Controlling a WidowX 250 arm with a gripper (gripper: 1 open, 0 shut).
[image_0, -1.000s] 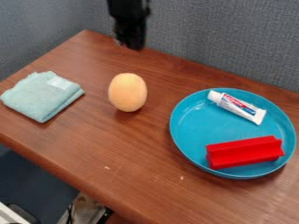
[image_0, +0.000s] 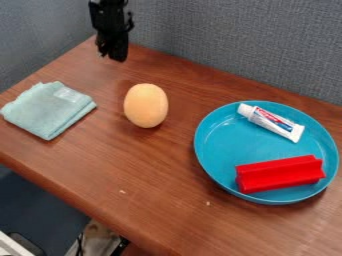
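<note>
My black gripper (image_0: 112, 45) hangs at the top left, above the back of the wooden table, partly cut off by the frame; its finger state is unclear. An orange ball (image_0: 146, 105) stands mid-table. A folded pale teal cloth (image_0: 48, 109) lies at the left. On the right, a blue plate (image_0: 221, 150) holds a toothpaste tube (image_0: 273, 122) and a red object (image_0: 279, 174).
Bare table (image_0: 160, 200) spans the front middle and the area behind the ball. Grey fabric partitions line the back and left. The table's front edge runs diagonally at the lower left, with dark floor beyond.
My gripper has moved left from above the table's middle back, and slightly lower. The objects on the table are unchanged.
</note>
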